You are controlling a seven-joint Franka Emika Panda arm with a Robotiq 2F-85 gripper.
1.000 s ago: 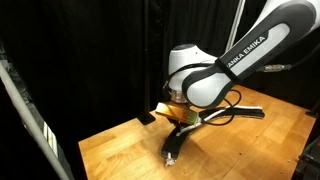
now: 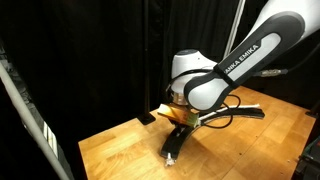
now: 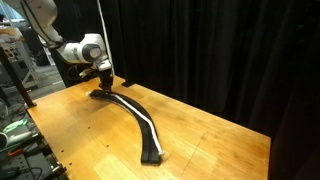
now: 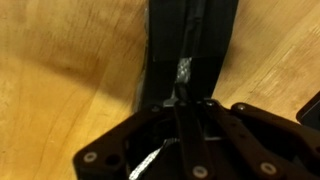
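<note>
A long black strip (image 3: pixel 135 111) with a pale cord along it lies in a curve on the wooden table. My gripper (image 2: pixel 183 125) points down at the strip, close to one of its ends. In the wrist view the black fabric of the strip (image 4: pixel 209 72) passes under the gripper, and a silvery braided cord shows just ahead of the fingertips. The fingers are closed down on the braided cord over the black strip. Exactly which small part they hold is hidden by the dark fingers.
A small flat black object (image 2: pixel 147 118) lies on the table left of the hand. Black curtains (image 3: pixel 205 50) hang behind the table. Much of the wooden tabletop (image 3: pixel 225 135) is bare. A cable loops near the wrist.
The arm and hand have shifted slightly down in exterior view 1. The strip lies much as before.
</note>
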